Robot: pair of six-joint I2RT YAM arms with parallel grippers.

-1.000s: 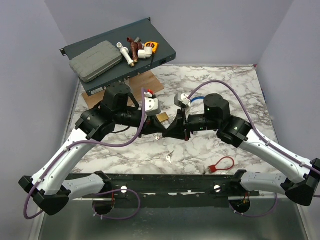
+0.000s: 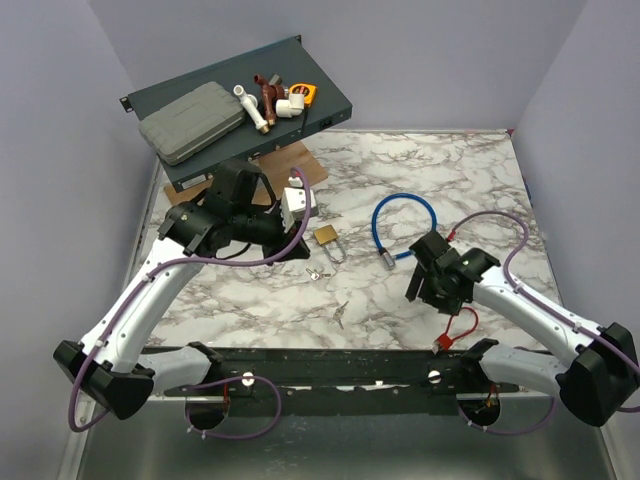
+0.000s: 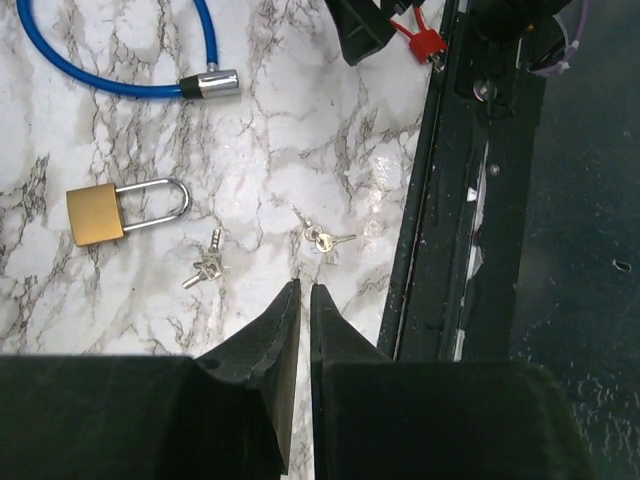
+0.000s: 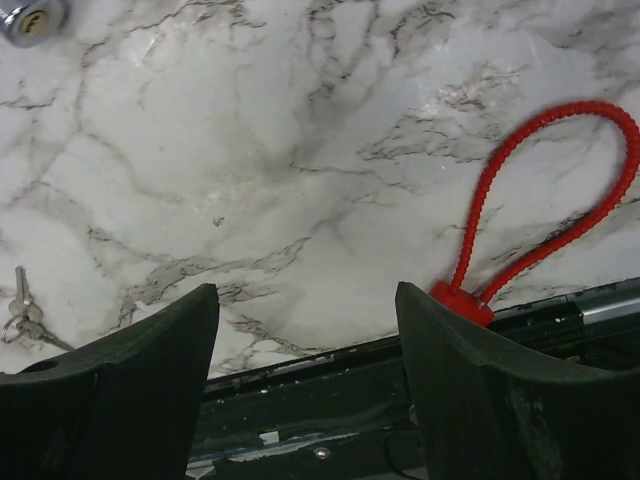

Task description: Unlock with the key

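The red cable lock (image 2: 443,342) lies at the table's front edge on the right, its loop toward the back; in the left wrist view a small metallic bit shows at its body (image 3: 427,42). Above it, my right gripper is open and empty, with the lock body (image 4: 462,303) beyond its right finger. My left gripper hangs over the table, fingers slightly parted with nothing between them. Near it lie a brass padlock (image 3: 95,214) with its shackle and two small key sets: one key set (image 3: 207,262) by the padlock, another key set (image 3: 322,236) nearer the front.
A blue cable lock (image 2: 376,225) with a metal end curves across the back middle. At the back left, a dark shelf (image 2: 330,100) carries a grey case (image 2: 192,122) and pipe fittings. Bare marble (image 2: 390,320) lies between the front keys and the red lock.
My right gripper has left the left gripper's side and moved right and down over the red lock. The red lock shifted slightly right early on. The left gripper has moved a little down, back and to the left.
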